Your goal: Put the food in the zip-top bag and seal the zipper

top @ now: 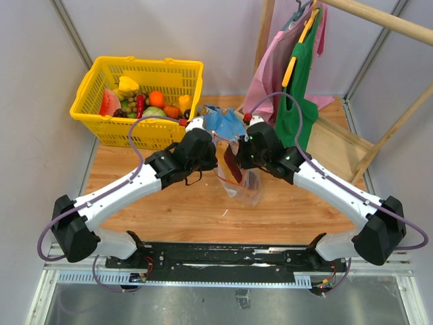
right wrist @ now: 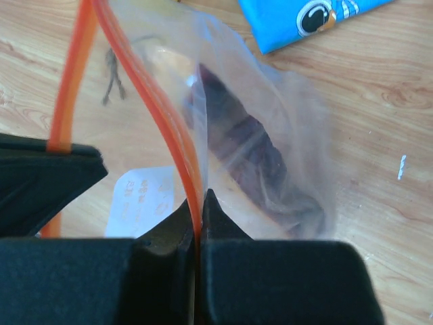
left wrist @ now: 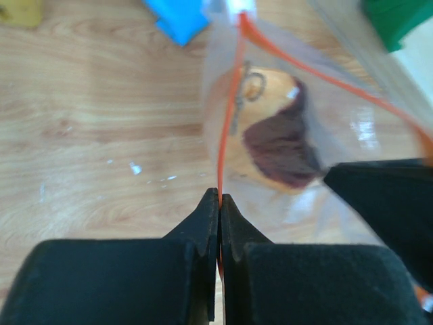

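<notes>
A clear zip top bag [top: 251,196] with an orange zipper strip [right wrist: 162,122] stands between my grippers, its mouth spread apart. Inside rests tan and dark maroon food, seen through the plastic in the right wrist view too. My left gripper is shut on one side of the orange rim, which runs down between its fingertips. On the opposite side, my right gripper pinches the rim, also shut. A dark fingertip of the other arm [right wrist: 47,179] shows beside the strip in the right wrist view.
A yellow basket [top: 142,64] of produce stands at the back left. Behind the bag lies a blue packet [top: 225,124]. A wooden rack with a green apron [top: 298,101] and pink cloth is at the right. The front tabletop is clear.
</notes>
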